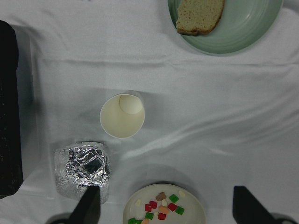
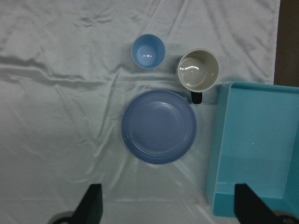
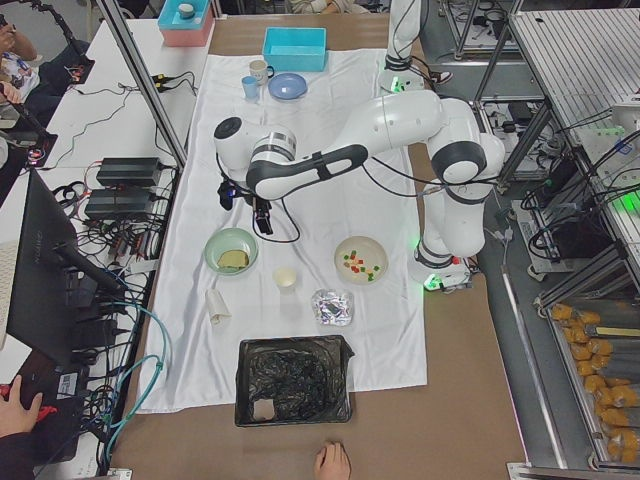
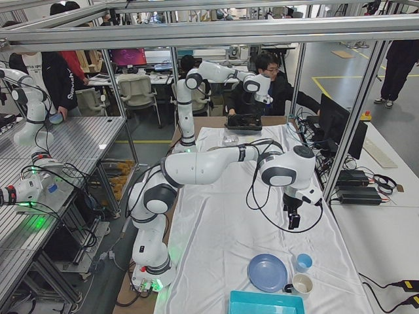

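My left gripper looks down, open and empty, on a green plate (image 1: pixel 236 32) with bread (image 1: pixel 198 14), a white paper cup (image 1: pixel 119 119), a foil packet (image 1: pixel 84 170) and a pale plate (image 1: pixel 189 217) with coloured pieces. My right gripper is open and empty over the cloth, facing a blue plate (image 2: pixel 158 126), a blue cup (image 2: pixel 147 52), a mug (image 2: pixel 197 69) with dark handle and a teal bin (image 2: pixel 250 140).
A black-lined tray (image 3: pixel 295 385) lies at one table end in the camera left view. Monitor, power units and cables line the side bench (image 4: pixel 386 235). The middle of the white cloth is mostly clear.
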